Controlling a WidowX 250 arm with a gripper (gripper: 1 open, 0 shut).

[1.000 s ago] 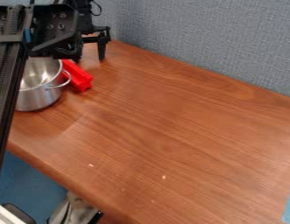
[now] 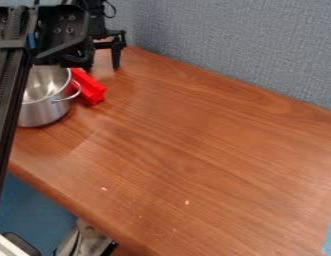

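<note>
A black robot arm fills the upper left, with its gripper [image 2: 106, 56] at the back of the table, fingers hanging down; whether they are open or shut is hard to make out. Below it, a steel pot [image 2: 42, 107] with a loop handle stands on the left side of the wooden table. A red object [image 2: 89, 88] lies just right of the pot, partly hidden behind it and the arm.
The wooden table [image 2: 195, 150] is bare across its middle and right, apart from small specks. A grey-blue padded wall [image 2: 248, 50] runs along the back. The table's front left edge drops to a blue floor.
</note>
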